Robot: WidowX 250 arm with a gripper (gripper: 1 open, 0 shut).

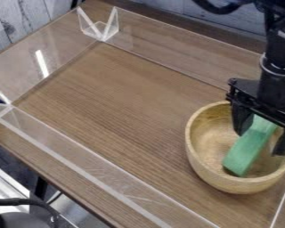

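Note:
A light tan bowl (210,156) sits at the right of the table with a green elongated object (245,153) lying tilted inside it. The black gripper (256,125) hangs over the bowl's back part, its fingers apart above and around the green object's upper end. Whether either finger touches the object cannot be told.
The wooden table (103,98) is mostly bare to the left and middle, with clear plastic panels along its edges. A small clear stand (99,27) is at the back left. Black equipment (14,216) is at the bottom left corner.

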